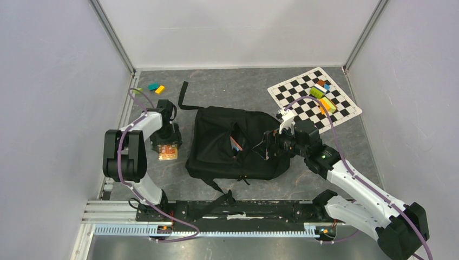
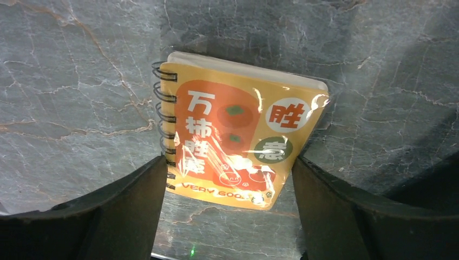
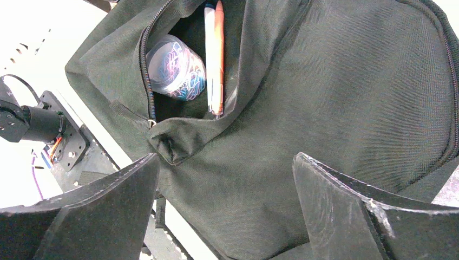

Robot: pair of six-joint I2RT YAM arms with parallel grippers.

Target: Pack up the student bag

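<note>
A small spiral-bound notebook with an orange and yellow cover, in clear plastic, lies flat on the grey tabletop left of the bag. My left gripper is around it, fingers apart, one by the spiral edge and one by the opposite edge; whether they touch it I cannot tell. The black bag lies in the middle, its pocket unzipped. Inside the pocket are a clear jar of colourful clips and an orange pen beside a white pen. Above the bag's right part, my right gripper stands open and empty.
A checkered board with several coloured blocks lies at the back right. At the back left are a teal block and a yellow block. Bag straps spread onto the table on the left side.
</note>
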